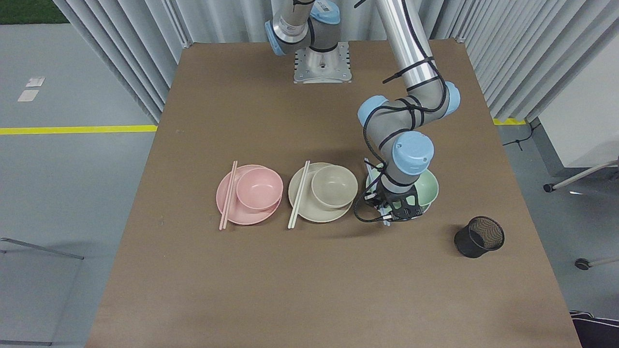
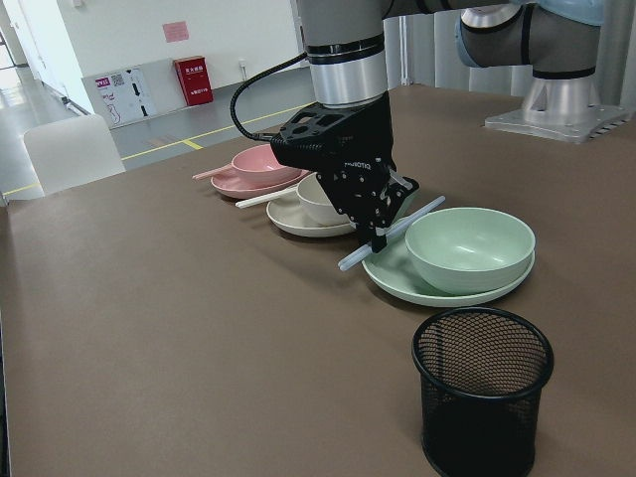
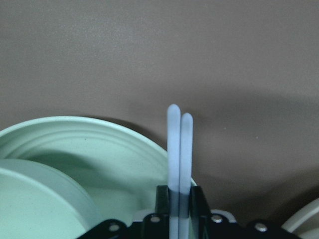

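Note:
My gripper is shut on a pair of pale blue chopsticks (image 3: 173,144), lying along the edge of a mint-green plate (image 2: 417,288) that carries a mint-green bowl (image 2: 471,248). In the front view the arm hides much of this setting and the fingertips. To its left a cream plate (image 1: 313,211) holds a cream bowl (image 1: 334,186), with pale chopsticks (image 1: 294,209) on its rim. Further left a pink plate (image 1: 242,217) holds a pink bowl (image 1: 259,188), with pink chopsticks (image 1: 225,209).
A black mesh cup (image 1: 478,237) stands to the front right of the green setting. My arm (image 1: 322,64) is mounted at the back of the table. The front and left of the tabletop (image 1: 232,290) are clear.

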